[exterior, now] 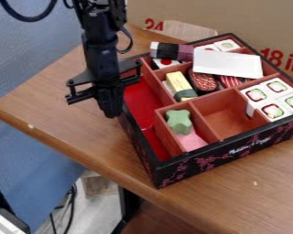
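The black robot gripper [110, 102] hangs at the left end of a black box [222, 157] with pink patterns, low beside its red empty compartment [142, 103]; whether its fingers are open or shut I cannot tell. The box's compartments hold toy sushi: a yellow piece [179, 86], a green piece [179, 122], a pink piece [190, 142], white rolls [276, 111] and dark red pieces [203, 79]. A white block [227, 62] and a dark purple block [172, 51] lie across the back of the box.
The box stands on a wooden table [58, 128], whose bare left part is clear. A cardboard box [222, 18] stands behind. Beyond the table's left edge are a blue surface and cables below.
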